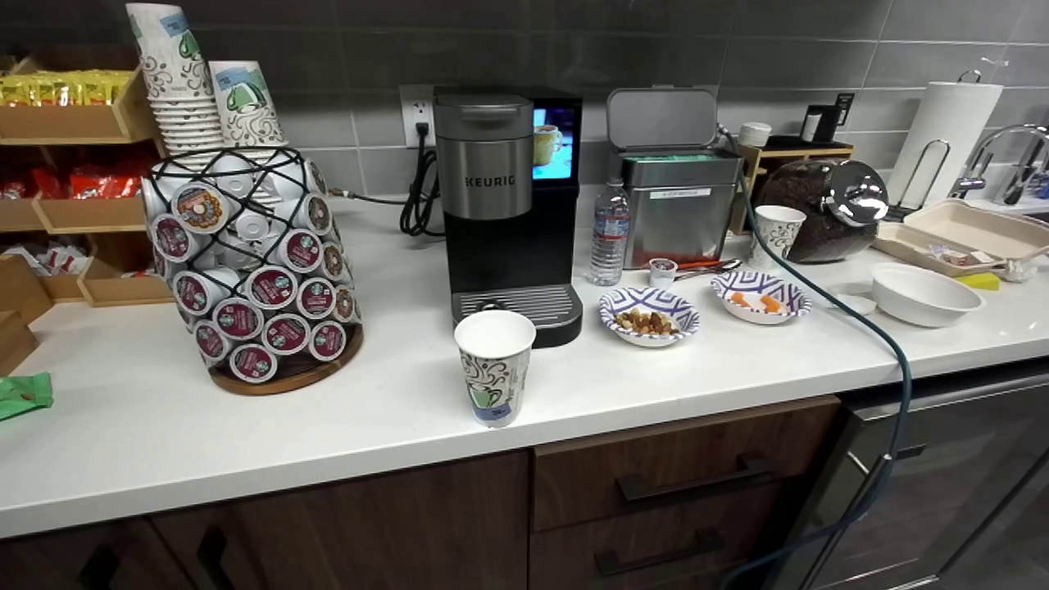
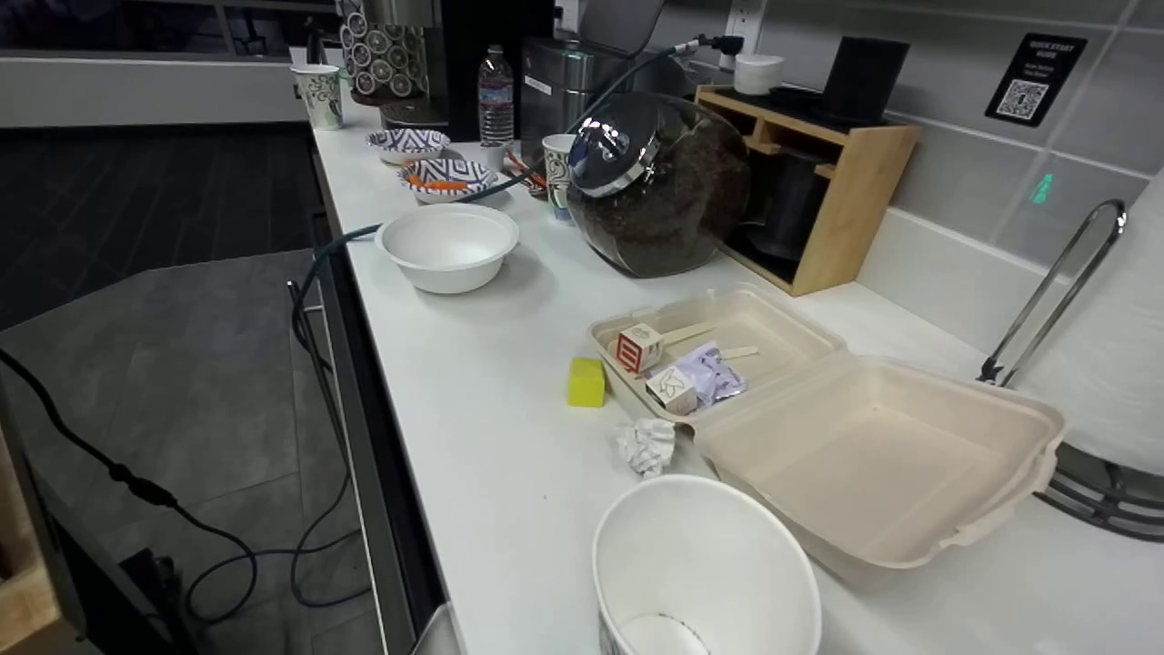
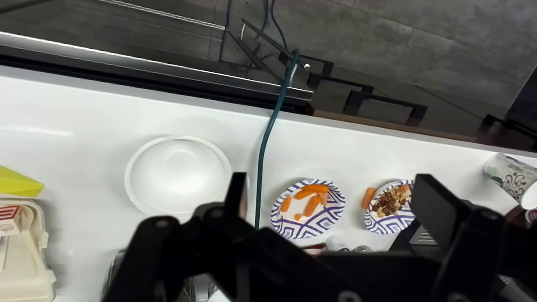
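Observation:
Only the wrist view shows my gripper; its two dark fingers stand wide apart over the counter, with nothing held between them. Below the gap lies a patterned bowl of carrots (image 3: pixel 308 209). A second patterned bowl holding nuts (image 3: pixel 393 205) is partly covered by the right finger (image 3: pixel 435 206). One loose carrot piece (image 3: pixel 368 198) shows at the nut bowl's edge. Left of the left finger (image 3: pixel 235 193) sits an empty white bowl (image 3: pixel 176 173). In exterior view 1, a paper cup (image 1: pixel 494 369) stands upright before the coffee maker (image 1: pixel 482 157).
A teal cable (image 1: pixel 890 344) crosses the counter between the white bowl and the carrot bowl. Behind stand a water bottle (image 1: pixel 610 232), a metal bin (image 1: pixel 683 197) and a glass jar (image 2: pixel 666 207). An open takeout box (image 2: pixel 873 448) and yellow block (image 2: pixel 586 382) lie farther along.

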